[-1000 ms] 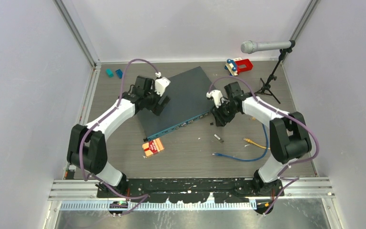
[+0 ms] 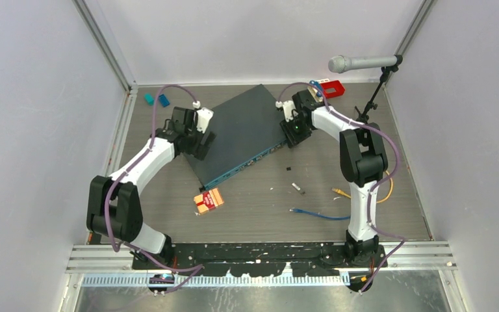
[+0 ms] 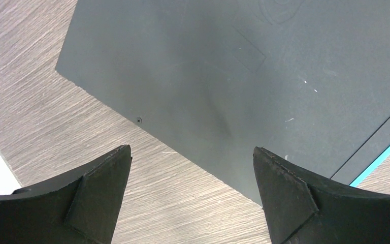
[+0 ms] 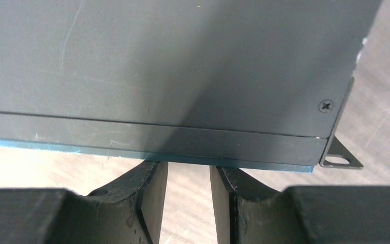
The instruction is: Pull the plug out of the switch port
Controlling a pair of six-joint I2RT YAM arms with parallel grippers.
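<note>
The dark grey switch (image 2: pixel 240 123) lies tilted diagonally on the table, its teal port strip (image 2: pixel 240 169) facing front right. My left gripper (image 2: pixel 204 143) hangs over its left part, open with nothing between its fingers, as the left wrist view (image 3: pixel 192 168) shows. My right gripper (image 2: pixel 289 136) is at the switch's right end; in the right wrist view (image 4: pixel 189 170) its fingertips reach under the front edge (image 4: pixel 106 147), the tips hidden, the fingers apart. No plug can be made out in the port strip in these views.
Blue cable (image 2: pixel 318 215) and yellow cable (image 2: pixel 339 193) lie at the front right, an orange-red packet (image 2: pixel 208 201) at the front. A microphone on a stand (image 2: pixel 360 62) and a red box (image 2: pixel 334 86) are at the back right.
My right gripper has moved back along the switch's right end, with its arm straightening. My left gripper has moved slightly to the left. The switch appears shifted slightly toward the back.
</note>
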